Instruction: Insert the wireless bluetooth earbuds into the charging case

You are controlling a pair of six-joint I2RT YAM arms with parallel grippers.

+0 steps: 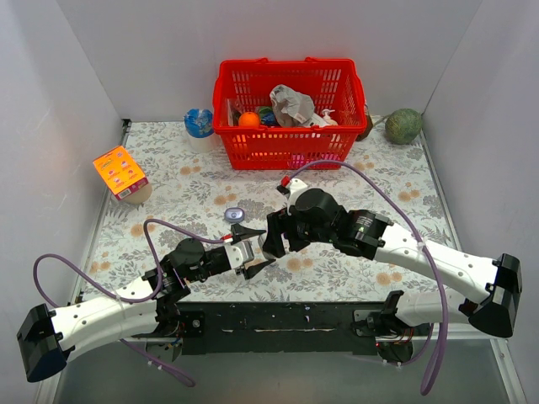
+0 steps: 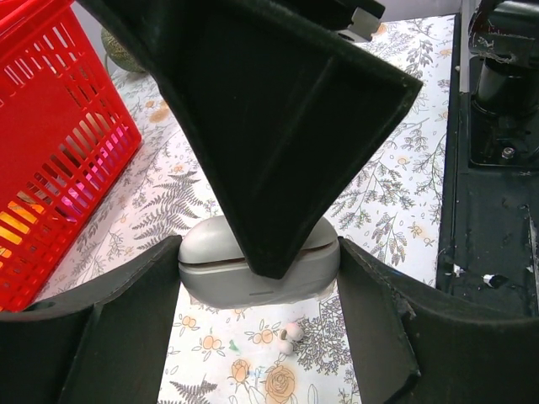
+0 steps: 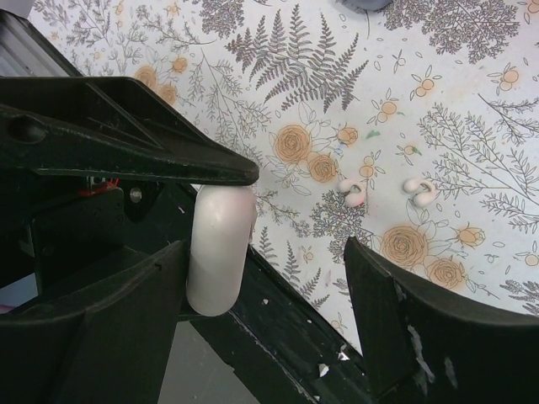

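Note:
My left gripper (image 1: 259,249) is shut on the white charging case (image 2: 206,273), which sits crosswise between its two fingers. A seam runs along the case, and its lid looks closed. My right gripper stands open beside the case; one of its black fingers (image 2: 286,135) crosses in front of the case's middle in the left wrist view. In the right wrist view the case (image 3: 221,252) is seen end-on near the left finger; I cannot tell whether they touch. Two white earbuds, one (image 3: 352,192) left of the other (image 3: 421,192), lie apart on the flowered tabletop.
A red basket (image 1: 261,150) with assorted items stands at the back. A small round grey-blue object (image 1: 234,215) lies behind the left gripper. An orange box (image 1: 121,172), a blue-topped container (image 1: 199,124) and a green melon-like object (image 1: 403,126) stand farther out.

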